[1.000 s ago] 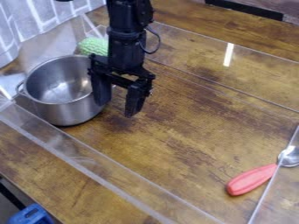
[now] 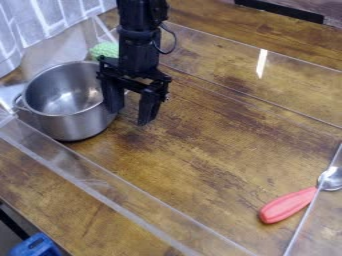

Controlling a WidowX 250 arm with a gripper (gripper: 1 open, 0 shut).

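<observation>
My black gripper (image 2: 134,98) hangs over the right rim of a steel pot (image 2: 64,108) at the left of the camera view. One finger side reaches into or against the pot's rim, the other hangs outside to its right. Whether the fingers are closed on the rim is unclear. A green textured object (image 2: 104,50) lies behind the arm, partly hidden.
A red-handled spoon (image 2: 287,205) lies at the lower right. A blue object (image 2: 38,247) is at the bottom left corner. The middle of the wooden table (image 2: 214,130) is clear, bordered by transparent strips.
The gripper has shifted slightly up and to the left. The pot looks nearly in the same place.
</observation>
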